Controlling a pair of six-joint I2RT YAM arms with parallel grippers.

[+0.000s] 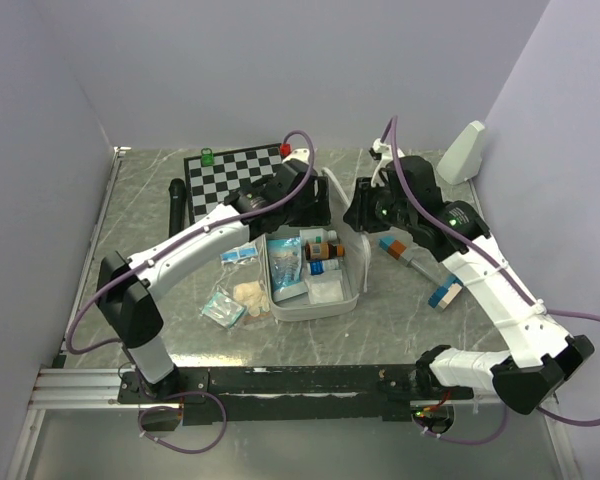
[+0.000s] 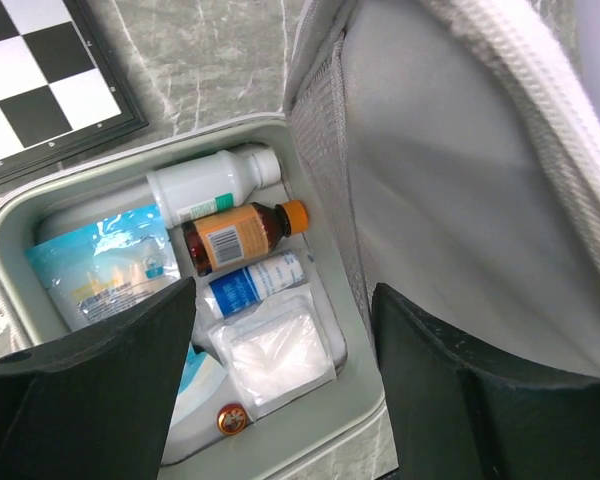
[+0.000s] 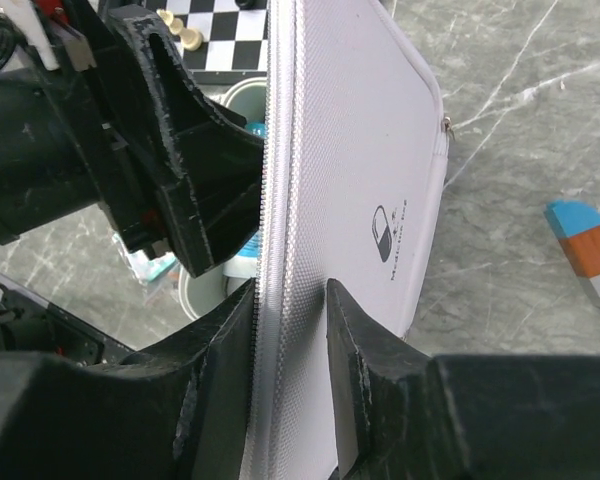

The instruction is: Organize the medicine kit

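The medicine kit's tray [image 1: 310,309] holds a white bottle [image 2: 193,186], an amber bottle [image 2: 225,240], a blue-labelled bottle [image 2: 250,285], a blue packet [image 2: 105,260] and a clear pouch [image 2: 278,355]. Its grey lid [image 1: 345,205] stands raised along the right side. My left gripper [image 1: 310,205] is over the tray at the lid; the lid's inner mesh is beside its right finger, with nothing held between its open fingers. My right gripper [image 1: 360,210] is at the lid's outer edge, the white zipper rim [image 3: 280,200] running between its fingers, which look part open.
A chessboard [image 1: 220,175] lies behind the tray. Small packets [image 1: 223,308] and a glove [image 1: 250,297] lie to its left. A blue-orange tool [image 1: 442,295] lies to the right, and a white object [image 1: 463,150] stands at the back right.
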